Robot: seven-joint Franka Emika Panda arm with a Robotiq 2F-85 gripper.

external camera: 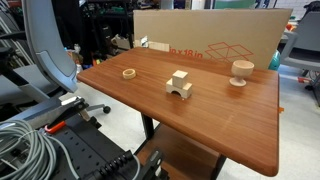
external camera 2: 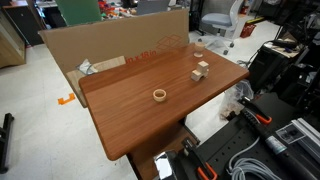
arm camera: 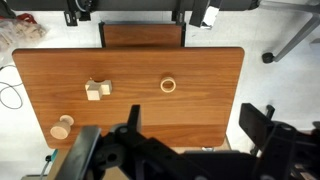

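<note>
On the brown table [external camera: 215,120] stand a few pale wooden things. A small ring [external camera: 129,73] lies flat toward the left end; in the wrist view the ring [arm camera: 168,85] is near the table's middle. An arch-shaped block [external camera: 179,90] carries a smaller block [external camera: 180,77] on top. Near the back edge, at the right, is a footed cup [external camera: 242,72], upright; the wrist view has that cup [arm camera: 62,128] at the lower left. High above the table, my gripper is open, its dark fingers wide apart and nothing between them.
A tall cardboard panel [external camera: 207,36] stands along the back of the table. Coiled cable [external camera: 28,150] lies near the robot base at the front left. Wide stretches of tabletop are bare around the pieces.
</note>
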